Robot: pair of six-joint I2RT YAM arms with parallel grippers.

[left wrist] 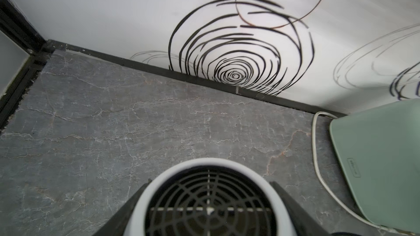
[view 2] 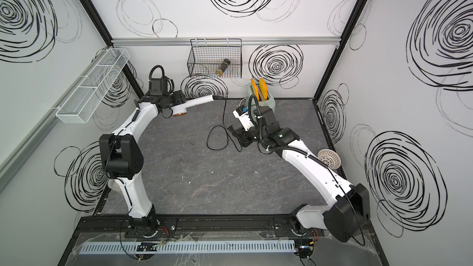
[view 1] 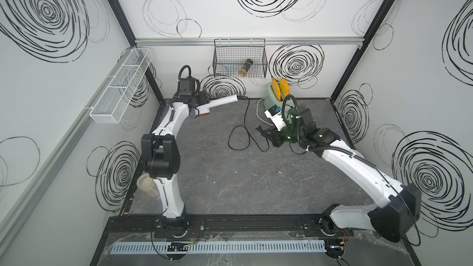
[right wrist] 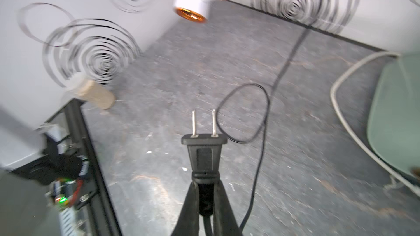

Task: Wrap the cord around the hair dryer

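Note:
In the top views my left gripper (view 1: 199, 101) is shut on the white hair dryer (view 1: 222, 100), held at the back left; its round grille (left wrist: 210, 192) fills the bottom of the left wrist view. Its black cord (view 1: 244, 126) runs from the handle's end down into a loose loop on the worktop. My right gripper is shut on the cord at the two-pin plug (right wrist: 202, 153), in the middle right of the worktop, apart from the dryer.
A green toaster (left wrist: 376, 161) with orange slices and a white cable stands at back right. A wire basket (view 1: 224, 59) hangs on the back wall, a white rack (view 1: 113, 93) on the left. A beige cup (view 1: 146, 183) sits front left. The front middle worktop (view 1: 236, 182) is clear.

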